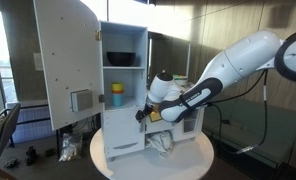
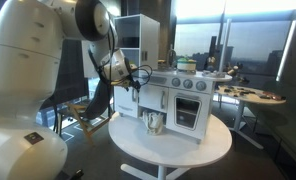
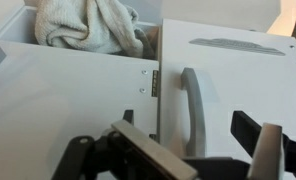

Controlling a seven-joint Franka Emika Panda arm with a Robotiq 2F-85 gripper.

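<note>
In the wrist view, the open gripper has its two fingers on either side of a grey bar handle (image 3: 195, 112) on a white door or panel (image 3: 243, 75). Nothing is seen pinched between them, and whether either finger touches the handle I cannot tell. From the first exterior view, the gripper (image 1: 144, 115) is by the front of the white toy kitchen, at the lower part of the tall cabinet. A light cloth (image 3: 93, 25) lies in a white compartment at the upper left of the wrist view.
The tall cabinet's door (image 1: 70, 55) stands wide open at left. On its shelves are a dark bowl (image 1: 120, 58) and stacked coloured cups (image 1: 117, 92). A pot (image 2: 186, 64) stands on the stove top, above the oven door (image 2: 187, 108). Bare round table (image 2: 213, 143) lies in front.
</note>
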